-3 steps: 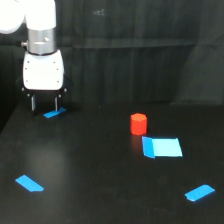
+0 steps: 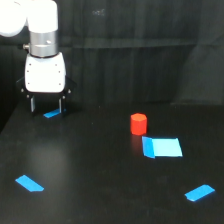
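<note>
At the upper left, my gripper (image 2: 47, 104) points down, its two fingers spread with nothing visible between them; it looks open. A red block (image 2: 138, 124) with a hexagonal outline sits on the black table, right of the middle and well apart from the gripper. Just below and right of the block lies a light blue square (image 2: 167, 147), with a darker blue strip (image 2: 148, 147) along its left side.
One blue tape strip (image 2: 52, 113) lies close under the gripper. Others are at the lower left (image 2: 29, 184) and the lower right (image 2: 199, 192). Black cloth hangs behind the table. Most of the tabletop in the middle and front is bare.
The arm and gripper have shifted slightly to the right. The red block, the light blue square and the tape strips lie where they were.
</note>
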